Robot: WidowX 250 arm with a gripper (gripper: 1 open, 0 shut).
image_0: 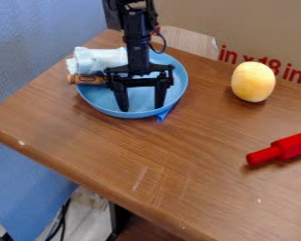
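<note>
My black gripper [140, 100] is lowered into a light blue round plate [173, 99] at the upper left of the table, its two fingers apart and nothing visible between them. A white cloth [91, 59] lies on the plate's back-left part, with a brown cylindrical item [87, 79] below it, partly behind the gripper. A small blue object [166, 114] sticks out at the plate's front-right edge, mostly hidden.
A yellow round object [252, 82] stands at the right, before a cardboard box [266, 33]. A red cylinder [281, 148] lies at the right edge. The table's front middle is clear; its left edge runs diagonally.
</note>
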